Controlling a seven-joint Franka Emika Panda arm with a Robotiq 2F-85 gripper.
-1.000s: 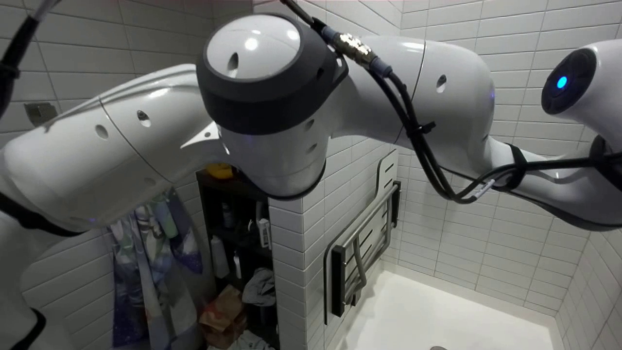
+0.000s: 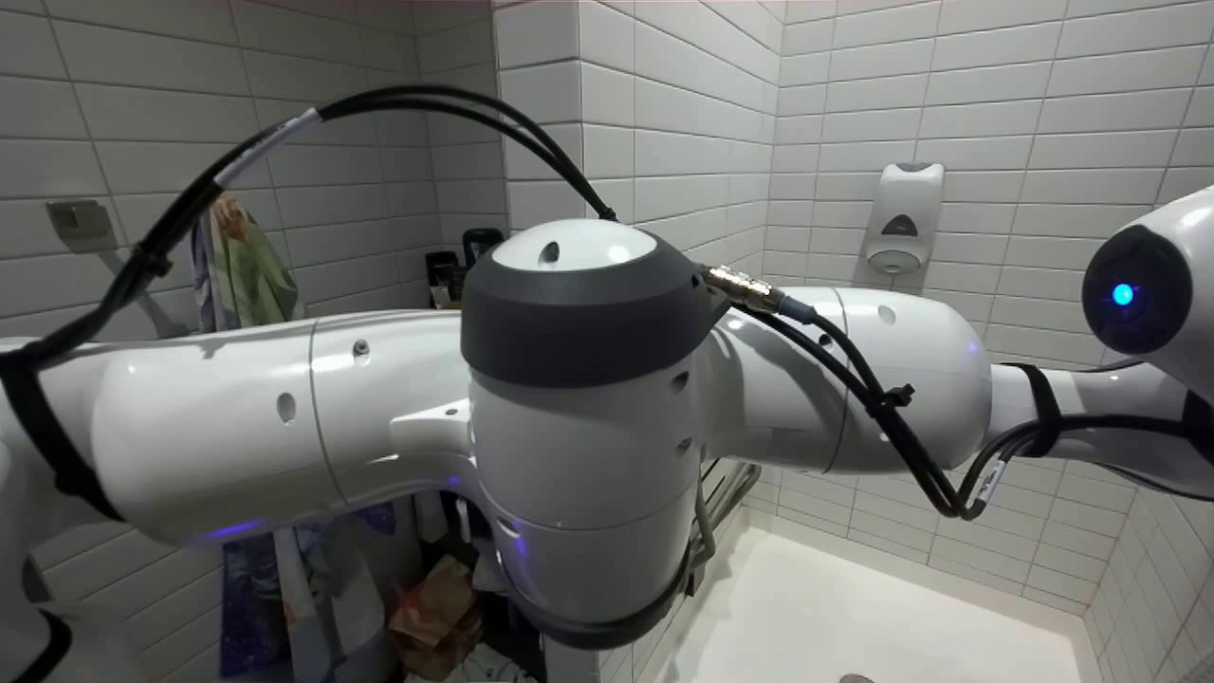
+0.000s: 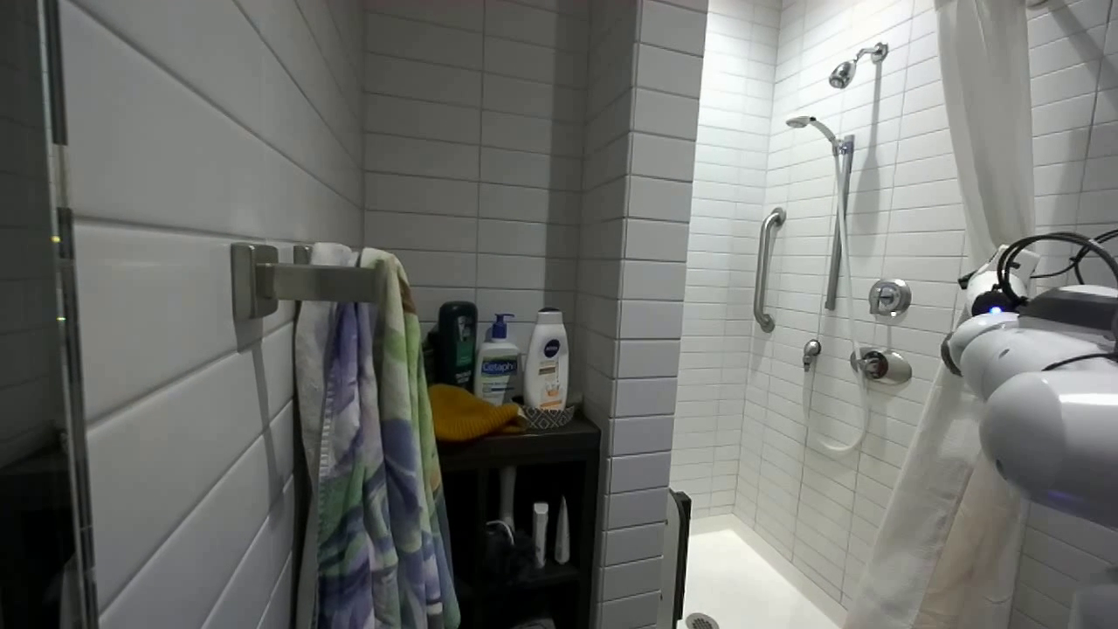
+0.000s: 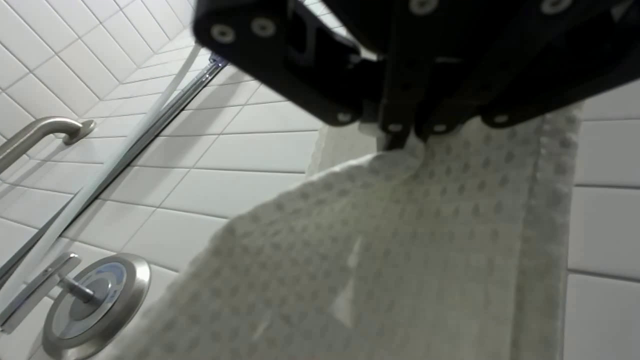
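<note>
In the wrist view my gripper is shut, its black fingers pinching the edge of a pale, dotted shower curtain. The cloth rises to a small peak at the fingertips and spreads downward from there. In exterior view 2 the same white curtain hangs at the right of the shower, partly behind my arm. The gripper itself cannot be made out in either exterior view; exterior view 1 shows mainly the large white arm joints.
Around the shower are a grab bar, a hand shower rail and a round valve. A towel and a dark shelf with bottles stand left. The shower floor looks clear.
In exterior view 1 the arm's large middle joint has dropped and shifted right, and the round joint with the blue light sits lower. The arm now covers the folding seat and more of the shelf.
</note>
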